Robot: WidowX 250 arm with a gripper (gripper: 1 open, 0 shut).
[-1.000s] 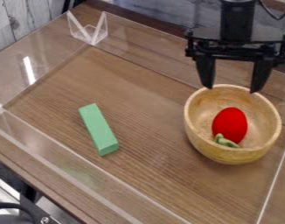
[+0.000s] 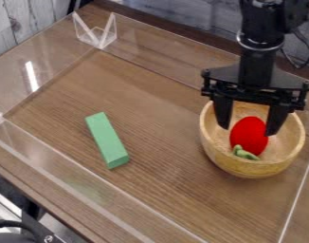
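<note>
The black gripper (image 2: 251, 106) hangs low over the round tan bowl (image 2: 278, 161), its fingers spread apart on either side, with the red object in the bowl visible between them. Inside the bowl, below the gripper, lies a red strawberry-like object (image 2: 248, 135) with a green top (image 2: 244, 153). The gripper partly hides the back of the bowl.
A long green block (image 2: 106, 140) lies on the left part of the wooden table (image 2: 132, 199). A clear V-shaped plastic piece (image 2: 99, 28) is at the back left. Dark cables are at the bottom left corner. The table's middle is clear.
The gripper has come forward and down toward the bowl, its fingers now nearer the red object. The bowl and green block have stayed in place.
</note>
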